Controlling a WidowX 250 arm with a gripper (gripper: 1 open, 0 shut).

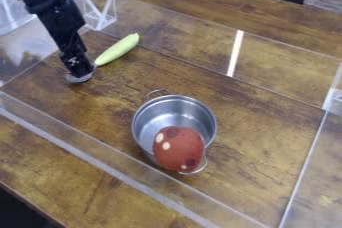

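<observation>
My black gripper point(75, 64) reaches down from the upper left to a small silvery object point(80, 75), perhaps a spoon, on the wooden table; it looks open, its fingertips hard to make out. A pale green corn or vegetable point(118, 50) lies to its right. A metal pot point(171, 112) holds a red, pale-spotted lid or round object point(178, 148) at its front.
The wooden table point(261, 92) is clear to the right and at the front left. A white tape strip point(235, 52) lies at the back right. Transparent edging runs along the left and right.
</observation>
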